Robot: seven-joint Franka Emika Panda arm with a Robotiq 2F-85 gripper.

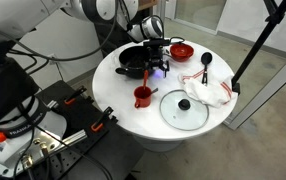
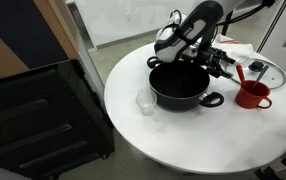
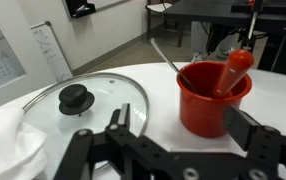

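My gripper [image 1: 161,68] is over the round white table, beside the black pot [image 1: 133,72]. In the wrist view the fingers of the gripper stand open, with nothing held between them. Beyond the fingers is a red mug [image 3: 205,105], upright on the table, with a red-handled utensil [image 3: 235,72] and a thin metallic rod leaning in it. To the mug's left in that view lies a glass lid [image 3: 123,92] with a black knob [image 3: 76,98]. The second exterior view shows the open black pot [image 2: 181,85] in front of the arm.
A white towel [image 1: 211,92] with red marks lies towards the table's right edge, and a black ladle [image 1: 205,62] rests by it. A red bowl [image 1: 181,52] sits at the back. Bare tabletop [image 1: 133,122] shows in front of the mug.
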